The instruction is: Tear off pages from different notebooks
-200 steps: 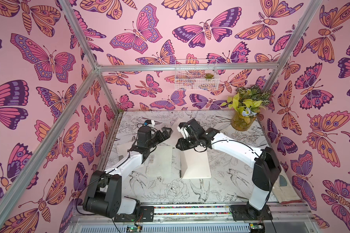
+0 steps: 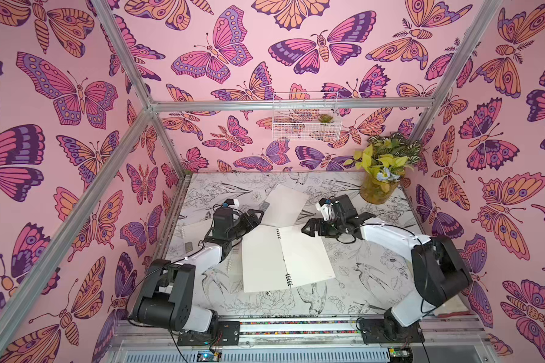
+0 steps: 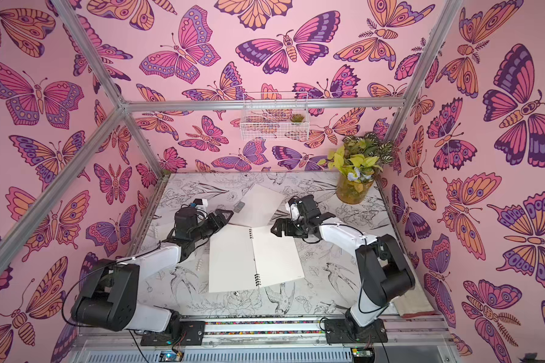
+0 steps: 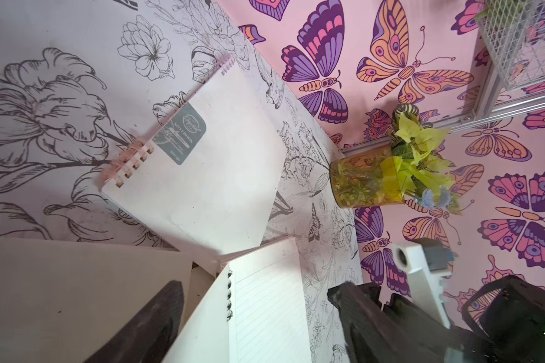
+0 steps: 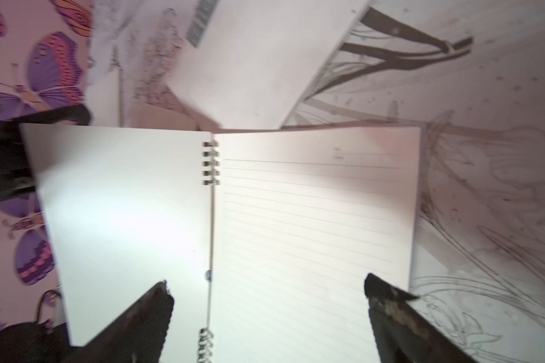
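An open spiral notebook [image 2: 308,257] lies mid-table, its blank left leaf [image 2: 263,260] turned over and a lined page [image 5: 315,242] on the right. My left gripper [image 2: 259,216] is at that leaf's far left corner. Its fingers [image 4: 369,320] stand apart; the leaf's pale edge [image 4: 206,326] shows between them, and I cannot tell whether they touch it. My right gripper [image 2: 313,227] is open over the lined page's upper part, with no paper seen gripped. A second spiral notebook [image 4: 212,157], with a grey-green label [image 4: 180,133], lies behind.
Another pale notebook [image 4: 60,290] lies at the left, partly under the open one. A potted plant [image 2: 384,169] stands at the back right corner. The tabletop [image 2: 369,278] is free at the right. A cloth [image 3: 414,302] lies at the front right.
The leaf has swung from the right half over to the left and is still tilted up, not yet flat. My right gripper moved right. The left gripper shifted only slightly.
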